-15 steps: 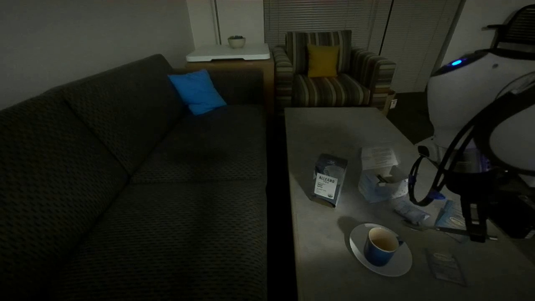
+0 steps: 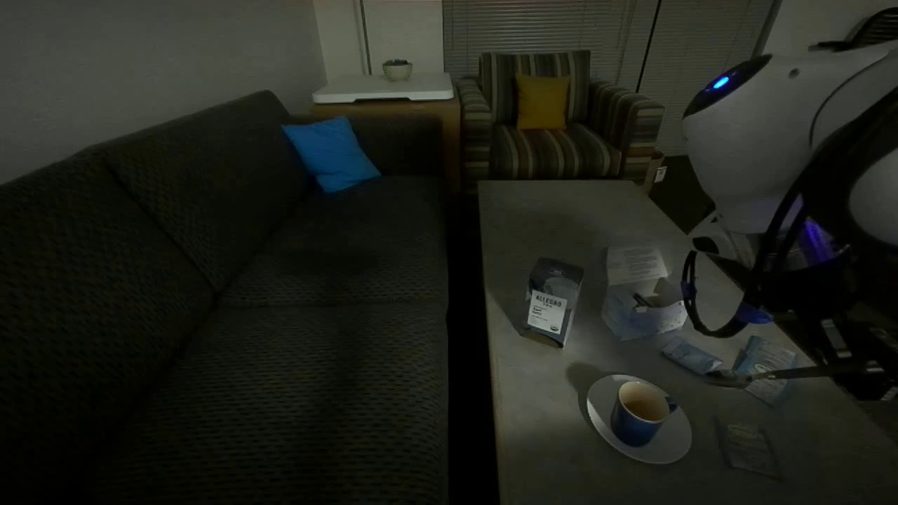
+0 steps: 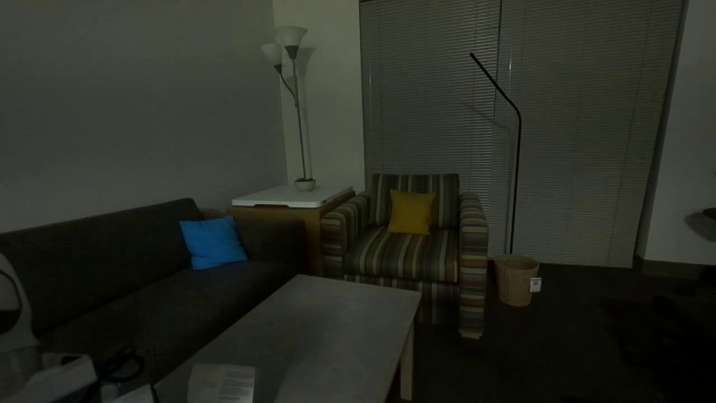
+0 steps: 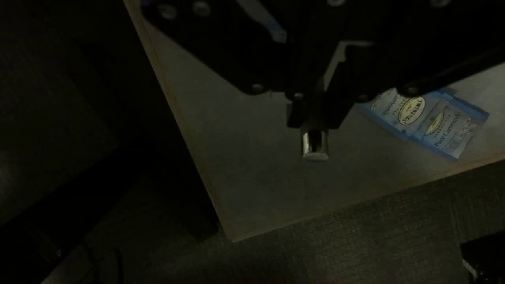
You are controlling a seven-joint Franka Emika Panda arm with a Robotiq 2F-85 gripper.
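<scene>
A metal spoon [image 2: 787, 372] is held over the right side of the table, its bowl to the left, near the tea packets. My gripper is shut on its handle; in the wrist view the shiny handle end [image 4: 315, 145] sticks out past the dark fingertips. The rest of the spoon is hidden there. A blue cup [image 2: 637, 421] with a pale inside stands upright on a white saucer [image 2: 599, 408], to the left of the spoon and nearer the camera.
Blue tea packets [image 2: 692, 355] lie around the spoon, with another packet [image 2: 747, 446] right of the saucer. An opened box [image 2: 640, 311] and a dark Allegro tea box [image 2: 551, 307] stand farther back. Clear table [image 2: 560, 210] extends beyond them.
My arm has moved higher and away from the camera. The spoon's handle end has risen and shifted right, its bowl moving right too. Cup, saucer and boxes have stayed put.
</scene>
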